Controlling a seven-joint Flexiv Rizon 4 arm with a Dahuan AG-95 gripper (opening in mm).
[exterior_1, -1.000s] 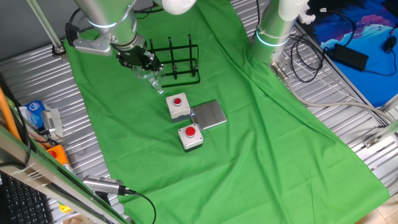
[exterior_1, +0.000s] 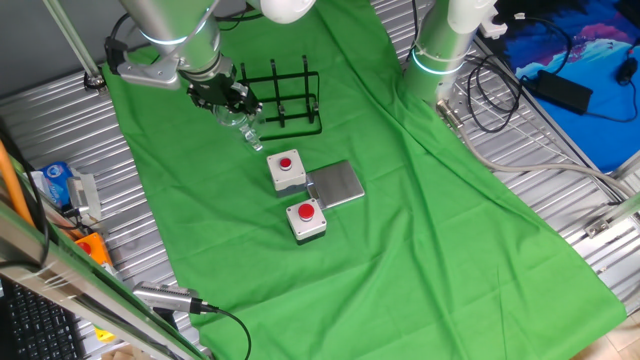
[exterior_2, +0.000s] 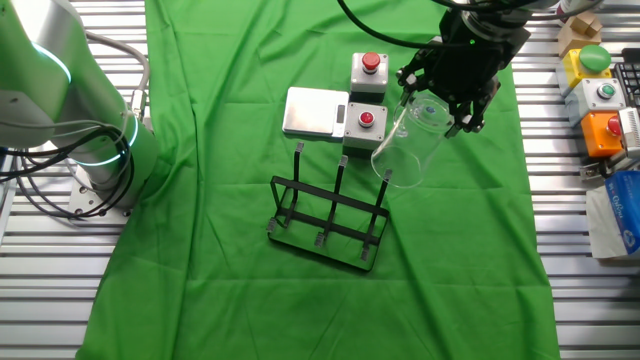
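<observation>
A clear glass or plastic cup is held at a tilt by my gripper, with its wide round end towards the rack. One finger shows on either side of the cup. In exterior view 1 the arm reaches in from the upper left, and the clear cup sticks out below the gripper. A black wire rack with several upright prongs stands on the green cloth, beside the cup and apart from it. How high the cup hangs is hard to tell.
Two white boxes with red buttons, the nearer-to-rack box and the other box, stand beside a flat silver scale. The green cloth is free over a wide area. The base of my own arm stands at the cloth's edge.
</observation>
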